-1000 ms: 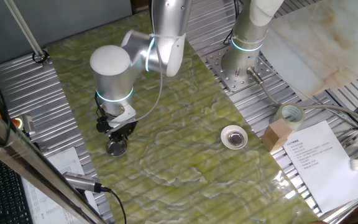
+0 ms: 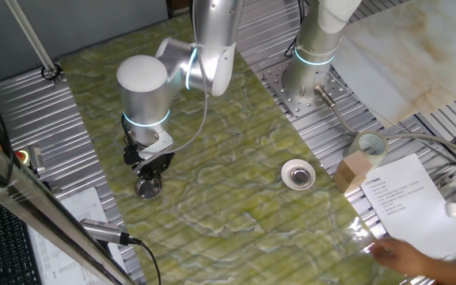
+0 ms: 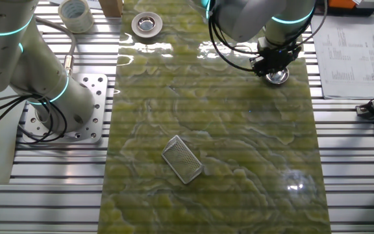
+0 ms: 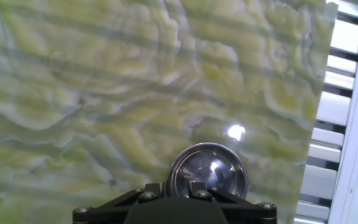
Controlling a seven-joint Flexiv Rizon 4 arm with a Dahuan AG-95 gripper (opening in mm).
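A small shiny metal bowl [image 2: 148, 187] sits on the green marbled mat, directly below my gripper [image 2: 155, 165]. In the wrist view the bowl [image 4: 209, 171] shows at the bottom centre, its lower part hidden by the gripper. My gripper stands open there, a gap between its fingertips, and the bowl's left rim appears in that gap. Whether the fingers touch the rim cannot be told. A second small metal bowl [image 2: 300, 176] rests in a white dish [image 2: 288, 184] farther right on the mat. A flat metal grater [image 3: 182, 160] lies mid-mat in exterior view 2.
Near the white dish are a wooden block [image 2: 352, 172] and a tape roll [image 2: 368, 146]. A person's hand [image 2: 398, 257] reaches in over the mat's lower right edge. A cabled cylindrical device [image 2: 105, 231] lies off the left edge. Mat between bowl and dish is clear.
A person's hand has come in at the lower right of exterior view 1. My arm has shifted only slightly, and the gripper stays over the metal bowl. Bowl and dish have not moved.
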